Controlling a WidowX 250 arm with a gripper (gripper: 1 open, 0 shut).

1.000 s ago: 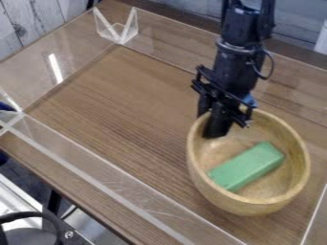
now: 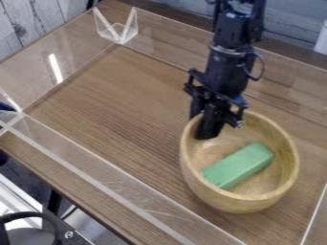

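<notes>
A round tan bowl [image 2: 211, 201] with a green rectangular block [image 2: 239, 165] inside fills the lower right of the view. My gripper [image 2: 209, 119] is shut on the bowl's upper left rim. The black arm reaches down to it from the top, and its fingertips are dark and somewhat blurred against the rim.
The wooden table has bare room on the left and at the back right. A clear plastic piece [image 2: 118, 27] sits at the back left. A black cable runs at the lower left corner.
The gripper and the bowl have shifted a little to the left, with the gripper still at the rim. The green block moved along with the bowl.
</notes>
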